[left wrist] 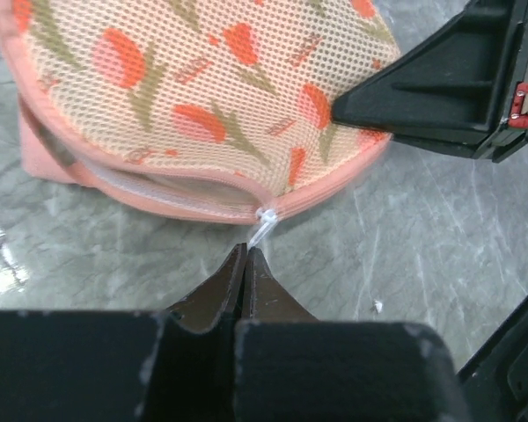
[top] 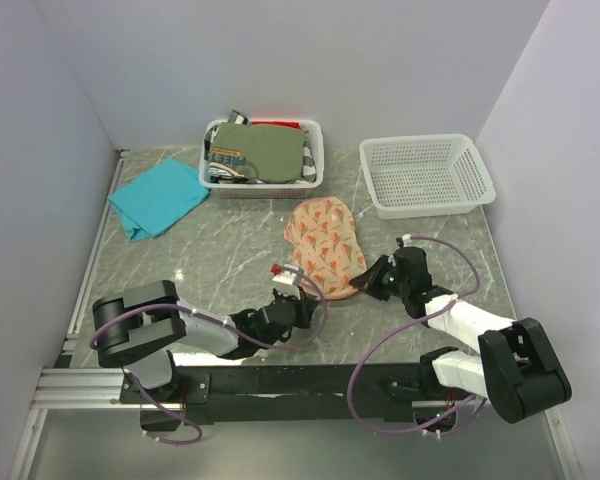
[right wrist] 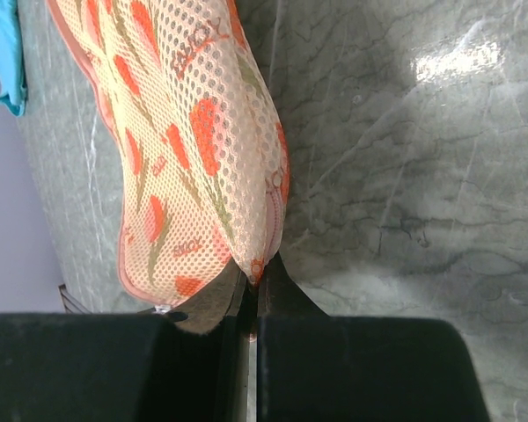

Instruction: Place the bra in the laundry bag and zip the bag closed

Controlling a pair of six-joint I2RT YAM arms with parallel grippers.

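Note:
The floral mesh laundry bag lies on the marble top between both grippers. In the left wrist view, my left gripper is shut at the bag's pink zippered edge, at the end of a small pale zipper pull; the bag's opening shows as a narrow slit. My right gripper is shut on the bag's right-hand corner, bunching the mesh. I cannot pick out a bra in these views.
A white basket of folded clothes stands at the back, an empty white basket at back right. A blue cloth lies at left. The counter left of the bag has a blue cloth on it.

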